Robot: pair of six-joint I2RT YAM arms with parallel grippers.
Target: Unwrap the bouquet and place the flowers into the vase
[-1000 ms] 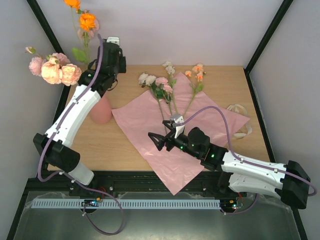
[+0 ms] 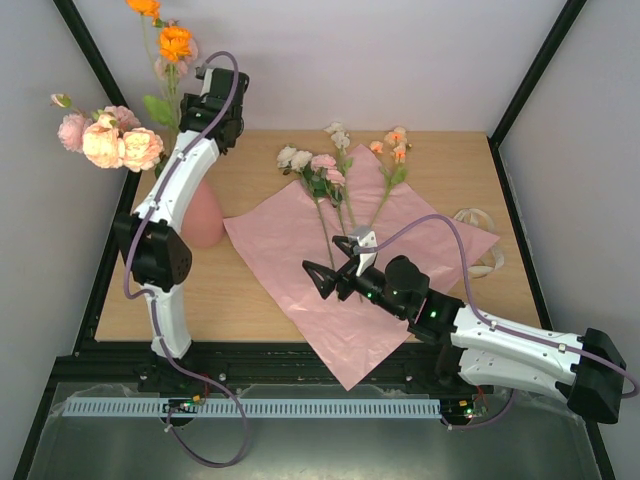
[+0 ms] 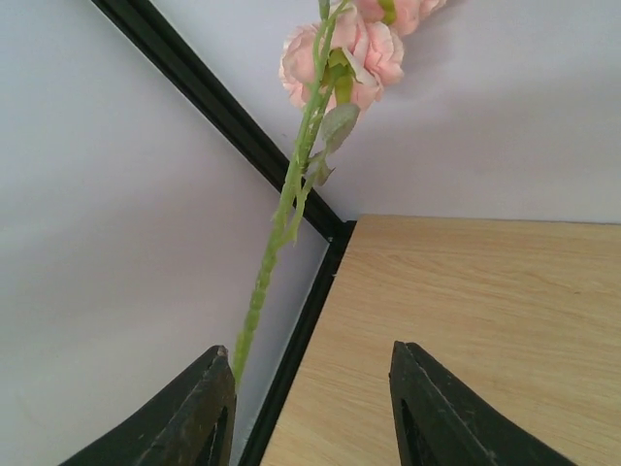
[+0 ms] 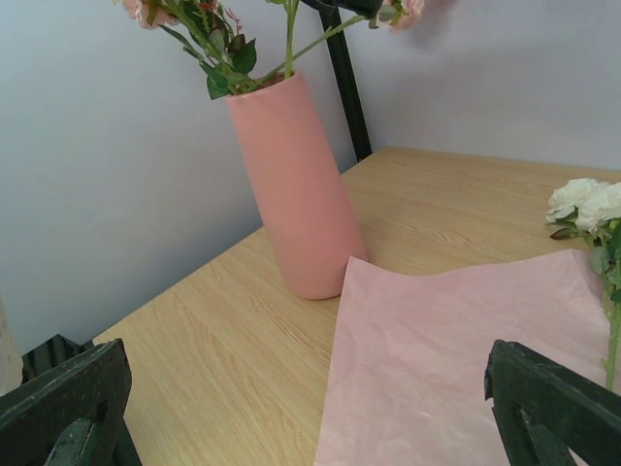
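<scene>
A pink vase stands at the back left with orange and pink flowers in it. My left gripper is raised at the vase's top; its fingers are open, with a green stem rising behind the left finger and pink blooms above. My right gripper hangs open over the pink wrapping paper. On the paper lie white, pink and orange flowers with long stems.
A cream ribbon lies at the paper's right. The wooden table is bare at the front left. Walls and dark frame posts border the sides and back.
The left arm has shifted and turned, its elbow moving right and back, the gripper staying high by the flowers. The right arm has moved very slightly to the right.
</scene>
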